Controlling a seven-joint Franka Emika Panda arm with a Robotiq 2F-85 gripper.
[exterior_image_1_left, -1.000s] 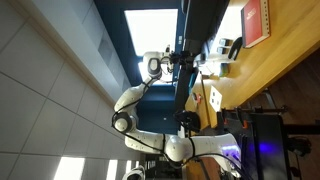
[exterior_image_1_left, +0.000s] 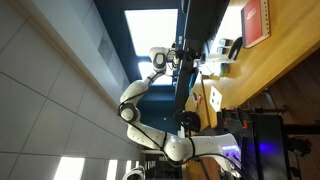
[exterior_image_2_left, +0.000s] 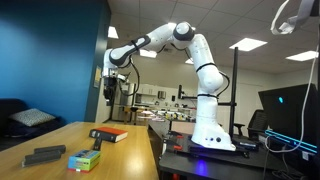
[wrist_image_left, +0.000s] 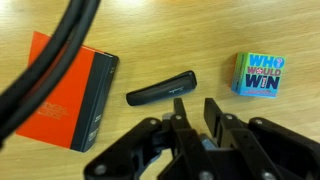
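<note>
A black elongated case (wrist_image_left: 162, 89) lies on the wooden table, between a red book with a black spine (wrist_image_left: 66, 92) and a colourful box reading "WHO WOULD WIN" (wrist_image_left: 258, 75). My gripper hangs above the table at the lower part of the wrist view. Its fingertips stand apart, with a gap and nothing visible between them, just below the right part of the case. In exterior view 2 the arm reaches out with its gripper high over the table, well clear of the box (exterior_image_2_left: 84, 160) and the red book (exterior_image_2_left: 118, 128).
Dark elongated items (exterior_image_2_left: 43, 155) lie near the table's left side in exterior view 2. A black monitor (exterior_image_2_left: 289, 112) stands at the right, away from the table. Dark cables (wrist_image_left: 45, 60) cross the wrist view's left side. Bare wood surrounds the case.
The arm has shifted very slightly in exterior view 1. The red book and the other things on the table look unmoved.
</note>
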